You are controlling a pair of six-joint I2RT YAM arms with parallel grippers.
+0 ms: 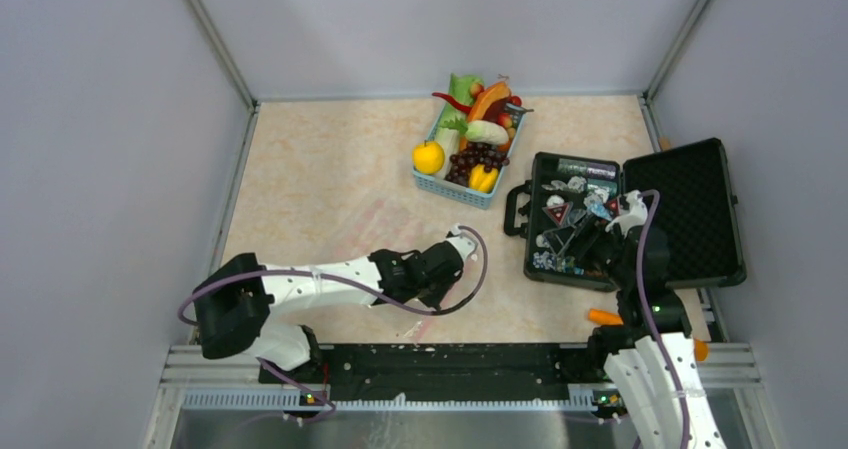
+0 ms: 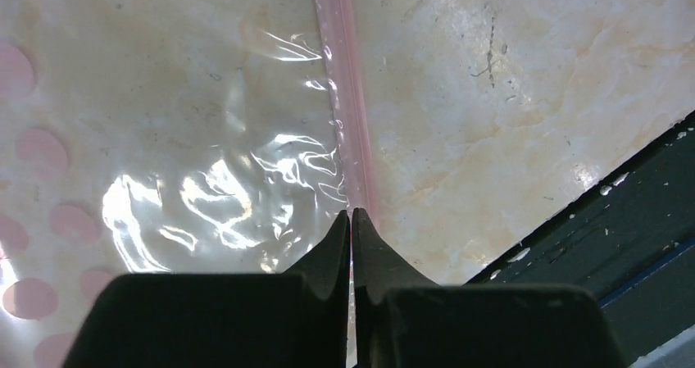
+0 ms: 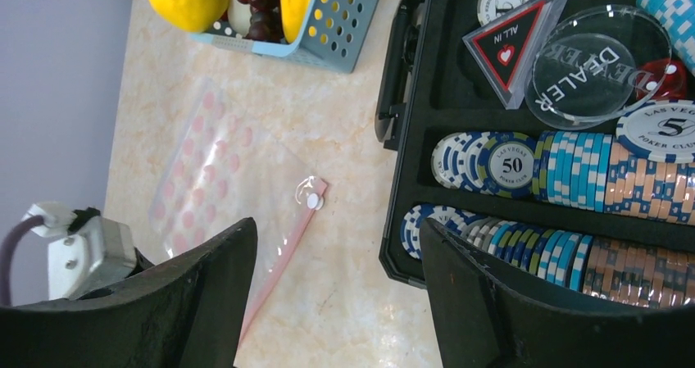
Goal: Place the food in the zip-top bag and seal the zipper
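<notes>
A clear zip bag with pink dots (image 3: 205, 179) lies flat on the table, partly under my left arm in the top view. Its pink zipper strip (image 2: 342, 97) runs down to my left gripper, whose fingertips are shut over it; whether any film is between them I cannot tell. A white slider (image 3: 314, 200) sits at one end of the strip. My right gripper hangs open over the case side, empty. The food, including a yellow fruit (image 1: 428, 156), grapes and vegetables, sits in a blue basket (image 1: 450, 191) at the back.
An open black case of poker chips (image 1: 540, 264) stands at the right, its lid (image 1: 690, 209) open. An orange object (image 1: 605, 317) lies at the front right. The table's left and back-left are clear, and its front edge (image 2: 606, 184) is near my left gripper.
</notes>
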